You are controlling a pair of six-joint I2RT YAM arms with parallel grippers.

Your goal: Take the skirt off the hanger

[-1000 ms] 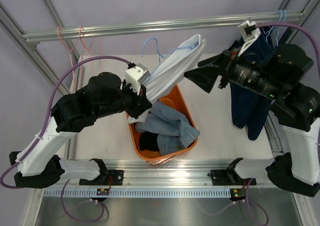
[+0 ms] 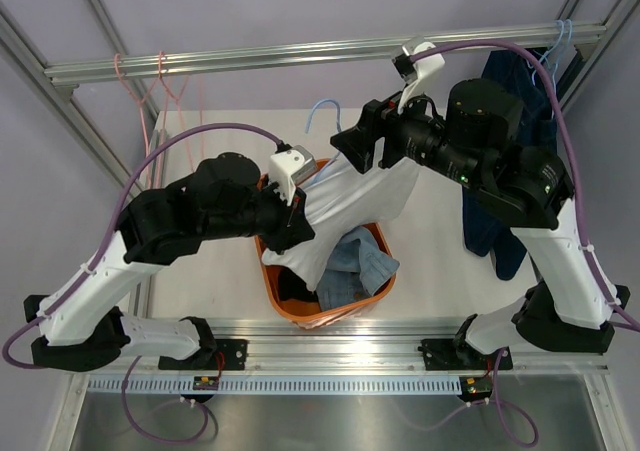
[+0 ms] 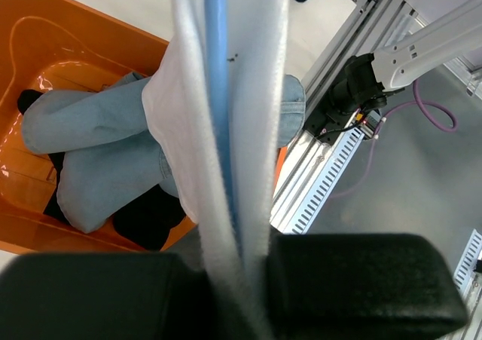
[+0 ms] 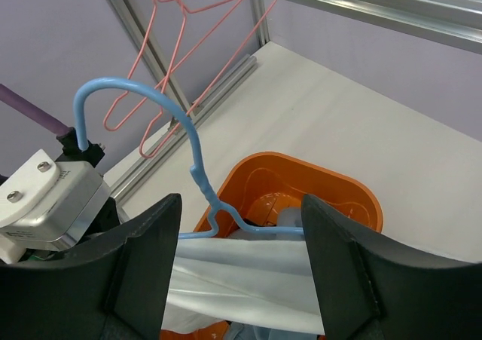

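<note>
The white skirt (image 2: 340, 211) hangs on a light blue hanger (image 2: 328, 102) above the orange bin. My left gripper (image 2: 288, 226) is shut on the skirt and hanger; in the left wrist view the white fabric (image 3: 188, 129) and blue hanger bar (image 3: 216, 68) rise from between its fingers. My right gripper (image 2: 365, 141) is at the hanger's upper part, part open, its fingers (image 4: 143, 264) either side of the skirt's top edge and hanger bar; whether it touches them is unclear.
The orange bin (image 2: 285, 301) holds jeans (image 2: 355, 271) and dark clothing. Pink hangers (image 2: 140, 101) hang at the left of the rail (image 2: 250, 59); dark garments (image 2: 490, 221) hang at the right.
The right gripper has moved left to the hanger. The skirt and hanger have shifted and turned, the hook moving right and down; the left gripper has moved slightly right.
</note>
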